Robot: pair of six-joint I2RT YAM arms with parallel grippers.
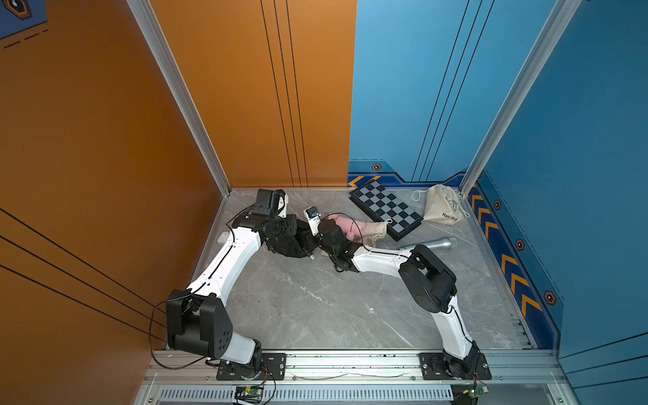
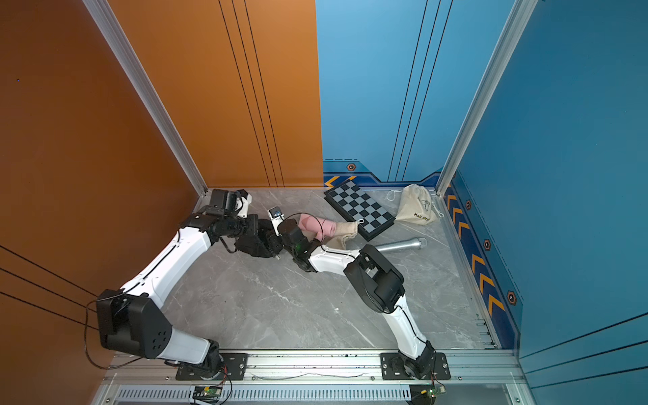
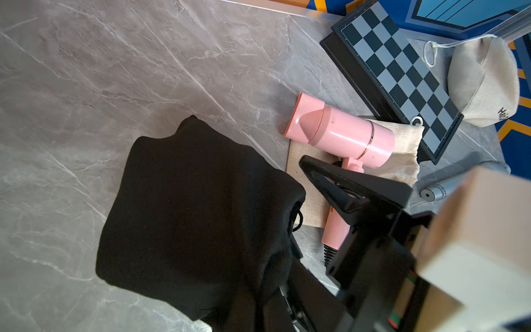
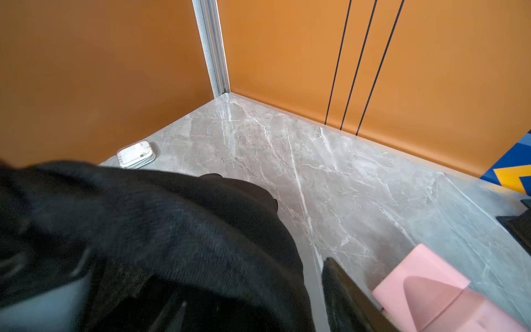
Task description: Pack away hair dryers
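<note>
In the left wrist view a black cloth bag [image 3: 188, 210] is spread above the marble table, its mouth edge towards the right. My left gripper is shut on the bag's cloth near its mouth. My right gripper [image 1: 314, 240] is part open at the mouth. One of its fingers [image 3: 332, 188] shows outside the cloth; the other is mostly hidden by black fabric. A pink hair dryer [image 3: 343, 130] lies on a flat beige pouch [image 3: 309, 166], its handle partly behind the right gripper. In the right wrist view dark cloth covers the lower left.
A checkered board [image 1: 384, 207] and a full beige "Hair Dry" bag [image 1: 444, 206] stand at the back right. A silvery cylindrical object [image 1: 432, 244] lies in front of them. A small white coiled item [image 4: 136, 155] sits by the left wall. The front table is clear.
</note>
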